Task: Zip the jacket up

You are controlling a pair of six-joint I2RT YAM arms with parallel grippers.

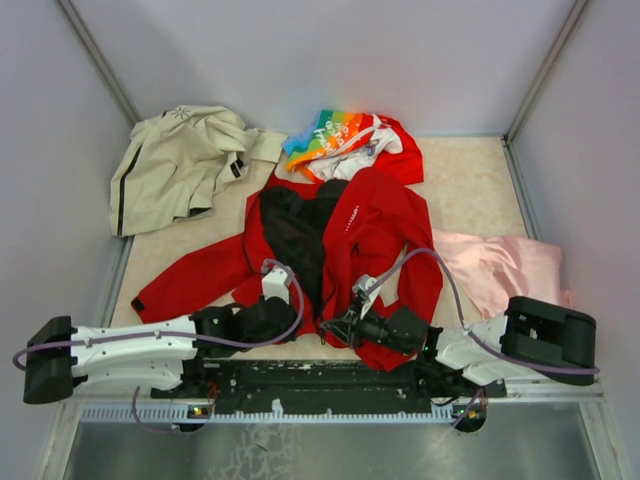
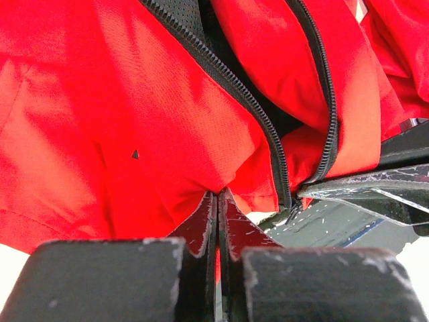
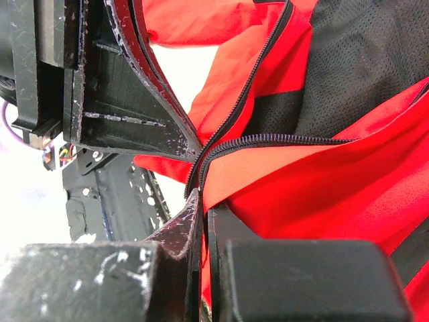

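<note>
The red jacket (image 1: 390, 220) lies spread with its black lining (image 1: 295, 240) showing and its front open. My left gripper is shut at the red fabric near the lower hem, left of the zipper tracks (image 2: 251, 107); whether cloth is between its fingertips is unclear. My right gripper is shut at the bottom of the jacket, where the two zipper tracks (image 3: 268, 140) converge; what lies between its fingers is hard to tell. In the right wrist view the left gripper's dark body stands just beside that junction.
A beige garment (image 1: 175, 165) lies at back left, a rainbow-printed cloth (image 1: 330, 140) at the back, and pink fabric (image 1: 510, 270) at the right. Bare table (image 1: 470, 180) shows at back right. Both arms are close together at the front edge.
</note>
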